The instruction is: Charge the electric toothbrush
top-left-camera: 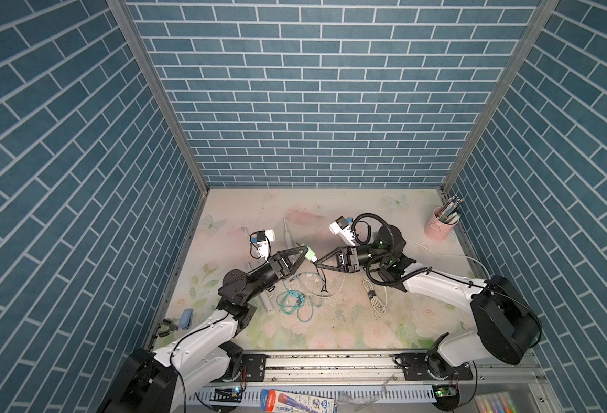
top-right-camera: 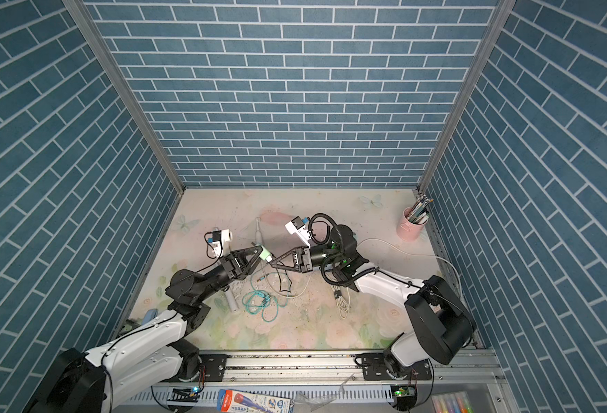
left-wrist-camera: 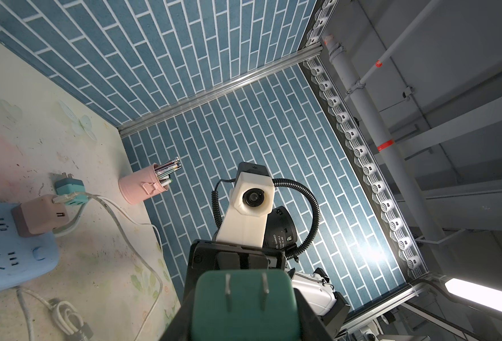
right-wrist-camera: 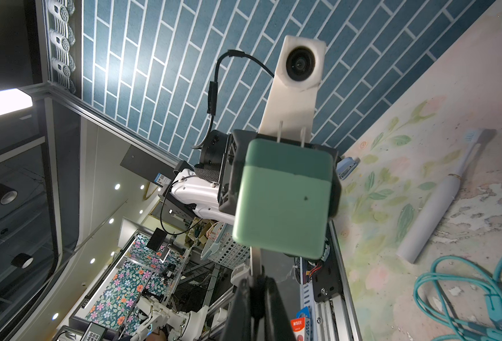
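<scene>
A green charger block [right-wrist-camera: 285,199] with two metal prongs is held in the air, my left gripper [top-left-camera: 303,252] shut on it. Facing it from the right, my right gripper [top-left-camera: 318,263] is shut on a slim pale cable plug [right-wrist-camera: 255,262], whose end meets the block's lower edge in the right wrist view. How deep it sits cannot be seen. The white electric toothbrush [right-wrist-camera: 433,216] lies on the table below. In the left wrist view, the block's dark green prong face [left-wrist-camera: 245,309] hides the right fingertips.
A pale blue power strip [left-wrist-camera: 12,250] with a pink adapter [left-wrist-camera: 40,214] rests on the table; a teal adapter [left-wrist-camera: 71,190] lies nearby. Coiled teal cable [top-left-camera: 291,300] and a bundled white cable [top-left-camera: 374,299] lie in front. A pink pen cup [top-left-camera: 441,223] stands far right.
</scene>
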